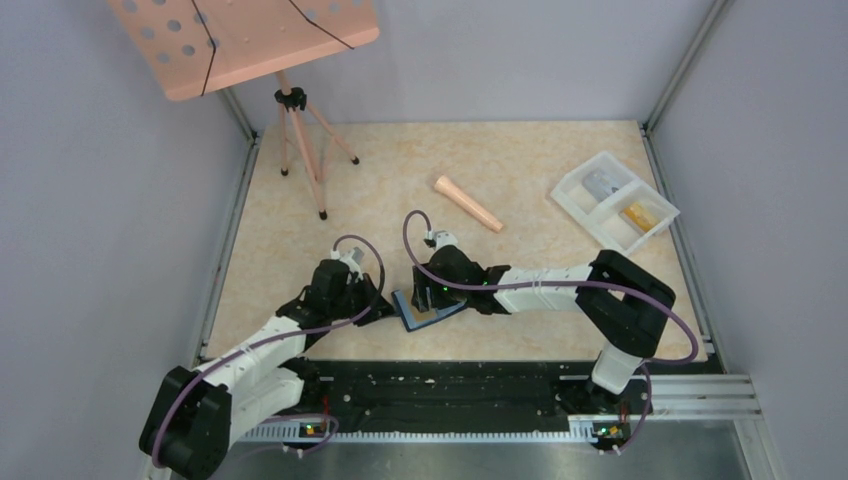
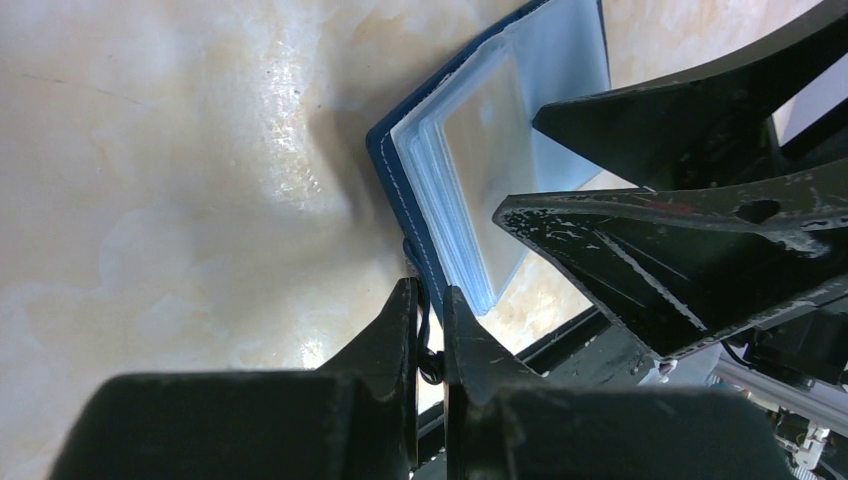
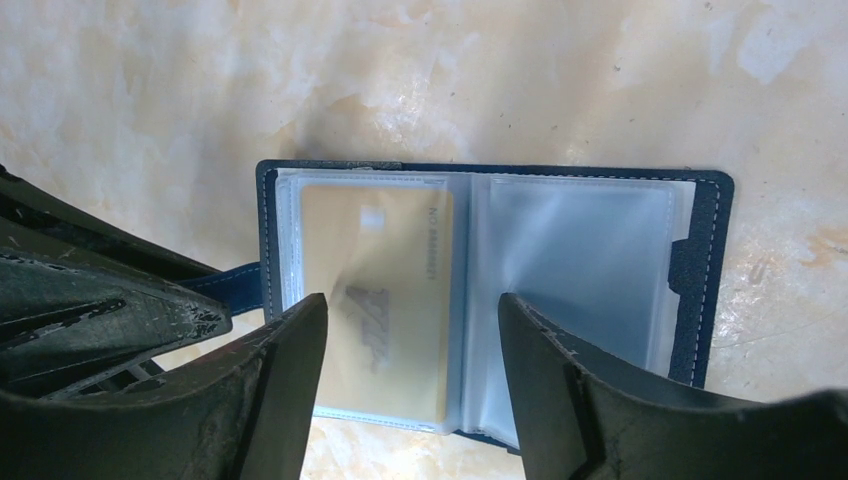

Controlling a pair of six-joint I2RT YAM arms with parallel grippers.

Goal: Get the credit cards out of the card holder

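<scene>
The open dark-blue card holder (image 1: 420, 315) lies near the table's front edge, its clear sleeves (image 3: 580, 290) spread flat, with a beige card (image 3: 375, 280) showing through one side. My left gripper is shut on the holder's dark strap at the holder's edge. My right gripper hangs open directly over the holder, one finger over the card side and the other over the clear side.
A divided white tray (image 1: 590, 210) with cards stands at the right, a pink cylinder (image 1: 468, 203) lies at the back centre, and a pink easel (image 1: 298, 130) stands back left. The table's middle is partly covered by my right gripper.
</scene>
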